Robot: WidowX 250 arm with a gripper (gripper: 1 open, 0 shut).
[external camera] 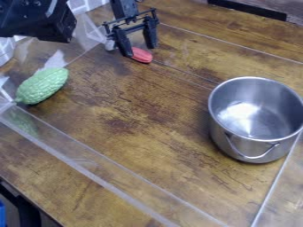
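My gripper [135, 35] is at the top, left of centre, low over the wooden table beside a small red object [141, 55] that lies just under its fingers. Whether the fingers are open or shut on it is hard to tell. A green bumpy oval thing [42, 85], like a bitter melon, lies at the left. A steel pot [254, 119] with a handle stands at the right.
Clear plastic walls [95, 164] border the work area along the left and lower edges. A dark arm or fixture [35, 22] fills the top left corner. The middle of the wooden table [136, 115] is clear.
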